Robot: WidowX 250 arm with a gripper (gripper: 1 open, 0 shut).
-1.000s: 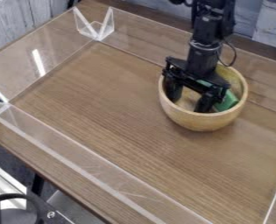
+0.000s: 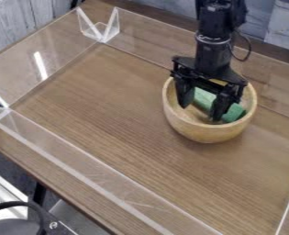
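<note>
A black gripper (image 2: pixel 208 92) hangs over a light wooden bowl (image 2: pixel 190 128), its fingers reaching into it around a green object (image 2: pixel 228 112) that lies inside. Whether the fingers hold the green object cannot be made out, as the gripper's dark body hides part of it.
The bowl stands on a brown wooden table (image 2: pixel 97 119) with wide clear room to the left and front. A clear plastic piece (image 2: pixel 99 26) is at the back left. A black curved item (image 2: pixel 18 220) shows at the bottom left corner.
The gripper has risen slightly from deeper in the bowl, and more of the green object now shows beside its fingers.
</note>
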